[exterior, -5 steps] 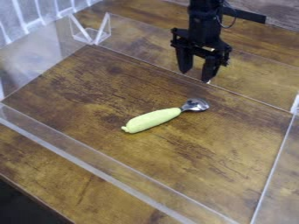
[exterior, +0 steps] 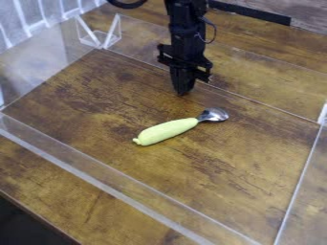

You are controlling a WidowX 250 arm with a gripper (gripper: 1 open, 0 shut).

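My black gripper (exterior: pixel 182 82) hangs at the top centre over the back part of the wooden board, pointing down with its fingers shut and nothing visible between them. Below it and apart, a pale yellow-green corn-like object (exterior: pixel 165 132) lies diagonally on the wood, with a silver spoon head (exterior: pixel 215 116) at its upper right end.
Clear low plastic walls (exterior: pixel 76 158) surround the work area on the wooden table (exterior: pixel 90 191). A white bracket (exterior: pixel 98 38) sits at the back left corner. The left and right parts of the enclosed wood are bare.
The gripper has moved left and a little lower in the view, from right of centre to the middle. The spoon and the yellow-green object have not moved.
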